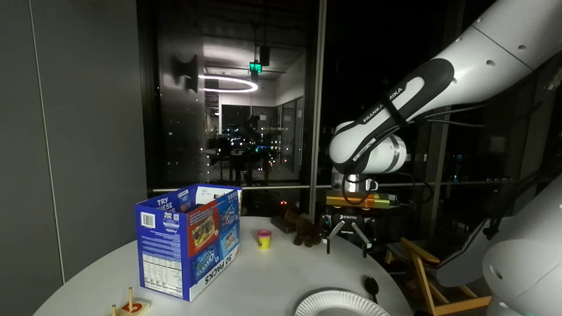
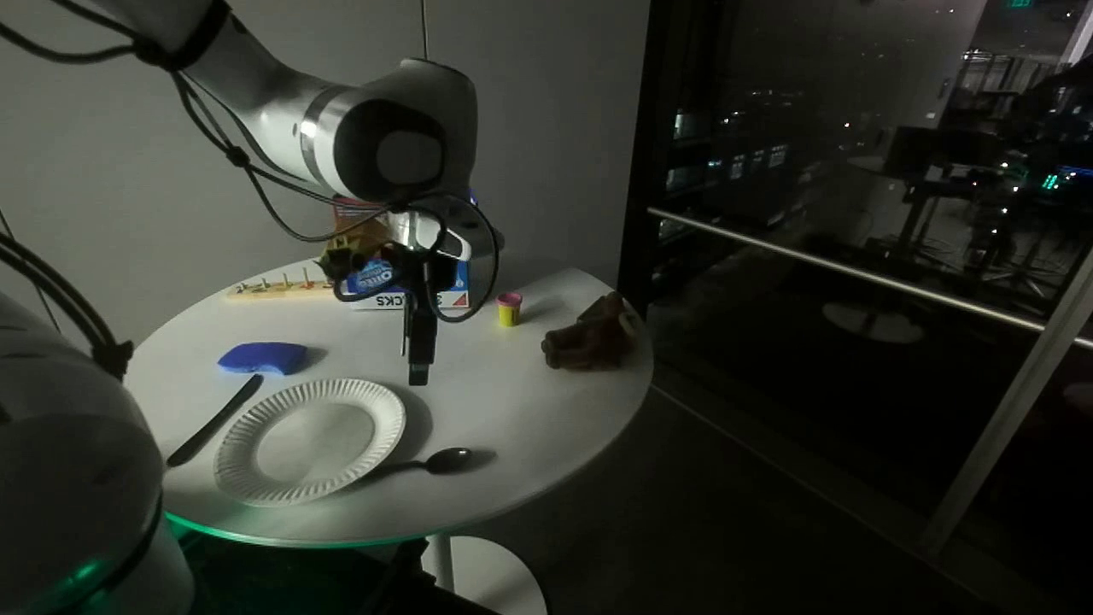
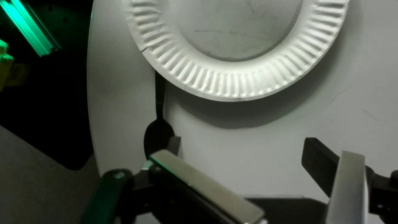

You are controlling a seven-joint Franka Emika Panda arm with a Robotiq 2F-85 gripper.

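Observation:
My gripper stands open above the round white table, and nothing shows between its fingers. In the wrist view a white paper plate fills the top, and a dark spoon lies with its handle running under the plate's rim; one of my fingertips overlaps the edge of the spoon's bowl from this angle. Exterior view 2 has the gripper hanging over the table behind the plate, apart from it. The spoon's bowl rests to the plate's right there.
A tall blue snack box stands open-topped at the left. A yellow tub with pink lid and a brown plush toy sit farther back. A blue cloth-like item, a knife and a wooden peg board lie about.

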